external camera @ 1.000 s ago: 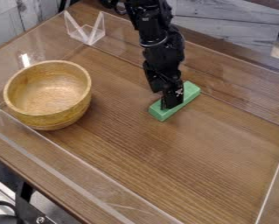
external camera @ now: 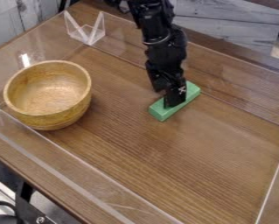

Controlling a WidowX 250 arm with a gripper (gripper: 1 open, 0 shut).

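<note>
A green rectangular block (external camera: 165, 109) lies diagonally on the wooden table (external camera: 188, 171). The black robot gripper (external camera: 170, 91) comes down from the top of the view and sits low over the block's middle, covering part of it. Its fingers look apart, around or just over the block; whether they touch it I cannot tell.
A large yellow bowl (external camera: 47, 114) stands on the left. A clear wire or plastic rack (external camera: 83, 29) is at the upper left. The right and front of the table are clear, with the table's raised edge at the upper right.
The gripper has shifted very slightly over the green block. The block and bowl look unmoved.
</note>
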